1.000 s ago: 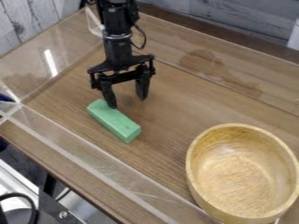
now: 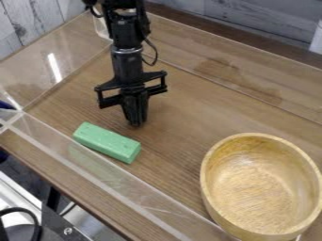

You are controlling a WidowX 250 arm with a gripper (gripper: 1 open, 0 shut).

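Note:
My black gripper (image 2: 135, 116) hangs over the wooden table near its middle-left, fingertips low and together, shut, with nothing visible between them. A green block (image 2: 107, 143) lies on the table just in front of and slightly left of the fingertips, apart from them.
A large tan bowl (image 2: 258, 184) takes up the front right of the table (image 2: 227, 85). A white object (image 2: 104, 26) stands behind the arm at the back left. The back right of the table is mostly clear. Black cables lie at the front-left corner.
The green block has moved toward the front left, away from under the gripper. The gripper's fingers have come together and sit slightly lower.

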